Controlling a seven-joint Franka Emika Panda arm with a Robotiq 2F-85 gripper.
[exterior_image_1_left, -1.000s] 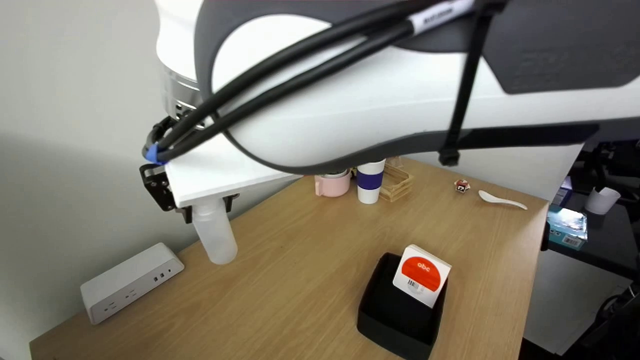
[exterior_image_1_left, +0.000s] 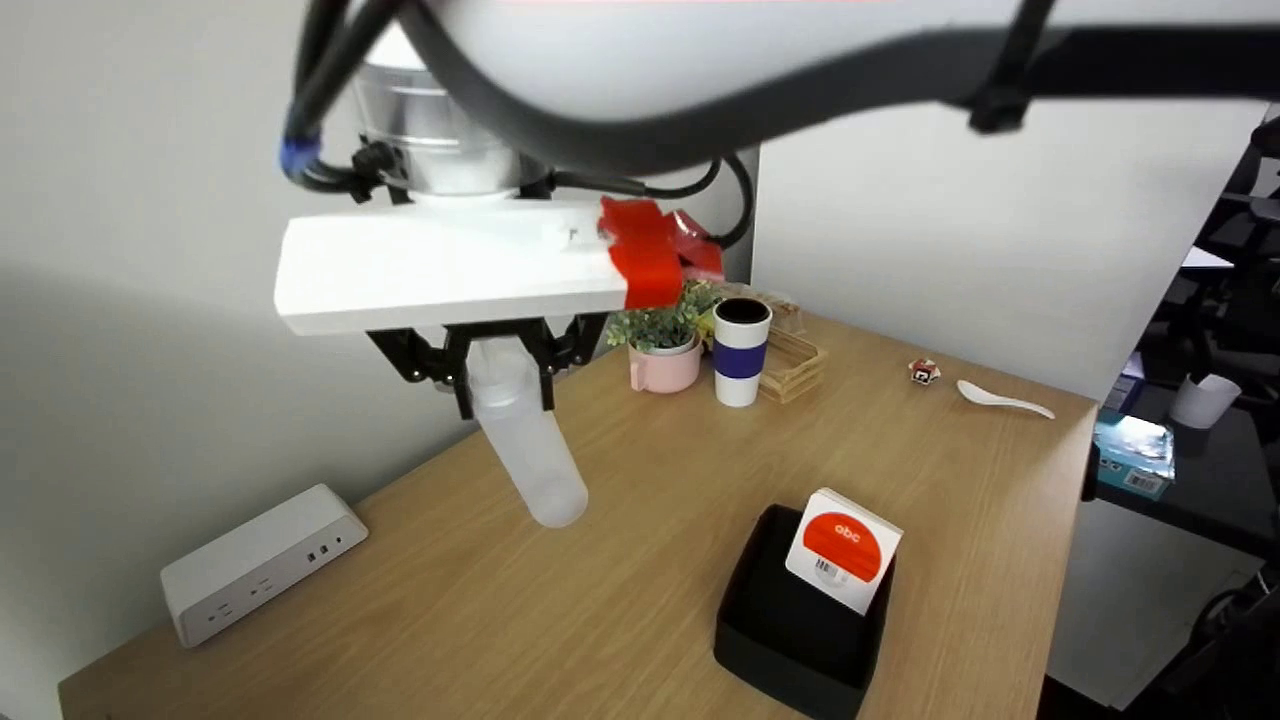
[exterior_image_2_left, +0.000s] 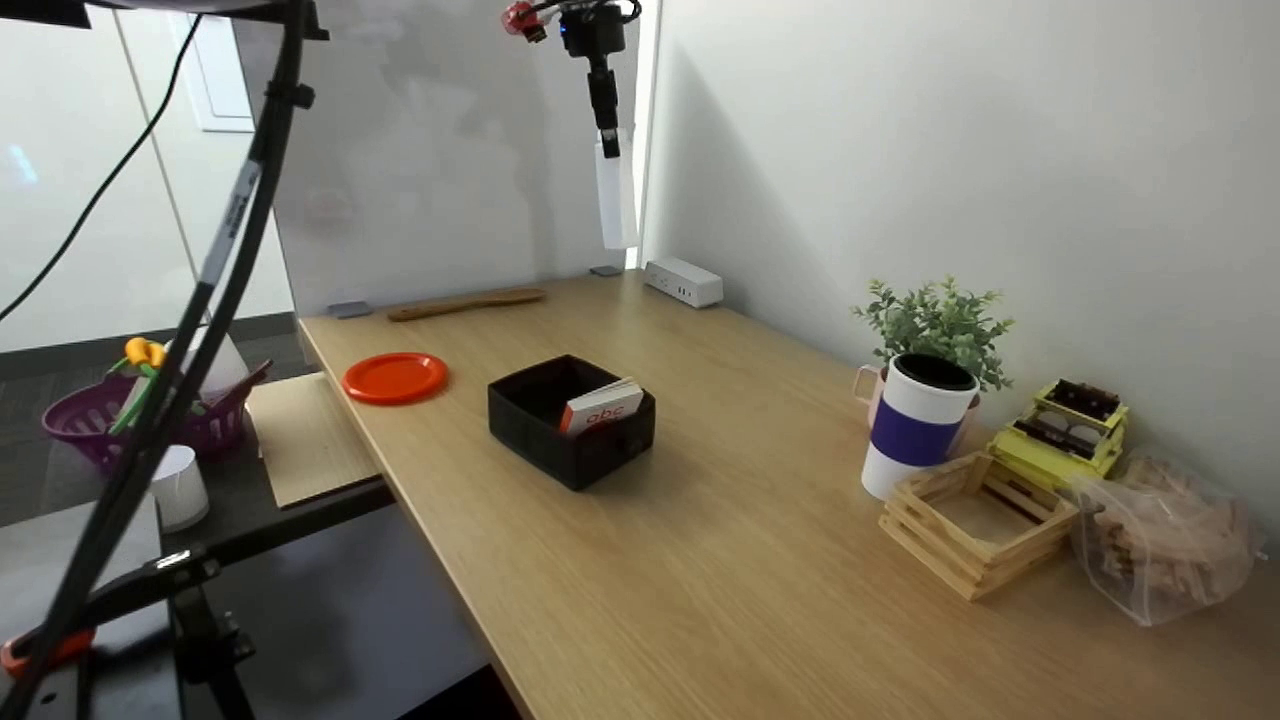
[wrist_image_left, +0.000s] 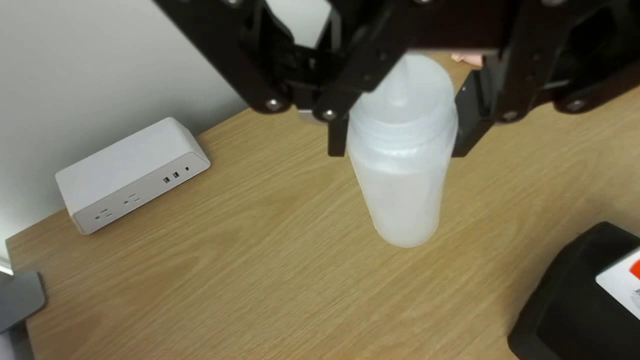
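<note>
A translucent white bottle (exterior_image_1_left: 533, 457) hangs in the air above the table, clasped near its top by my gripper (exterior_image_1_left: 509, 406). In the wrist view the bottle (wrist_image_left: 403, 186) sits between the two dark finger pads, its base free below them. From the second exterior view my gripper (exterior_image_2_left: 609, 146) is high at the far end of the table, with the bottle (exterior_image_2_left: 617, 206) pointing down and clear of the wood.
A black bin (exterior_image_2_left: 536, 450) holding a white-and-red abc box (exterior_image_1_left: 845, 551) stands on the table. A white power strip (exterior_image_1_left: 263, 564) lies along the wall. Toward the back are a cup (exterior_image_1_left: 740, 352), a potted plant (exterior_image_2_left: 936, 326) and a wooden crate (exterior_image_2_left: 978, 528). Mid-table is bare.
In exterior view 1, my gripper and the bottle have shifted right, away from the power strip. The arm above appears higher, uncovering the plant. The bottle is still held.
</note>
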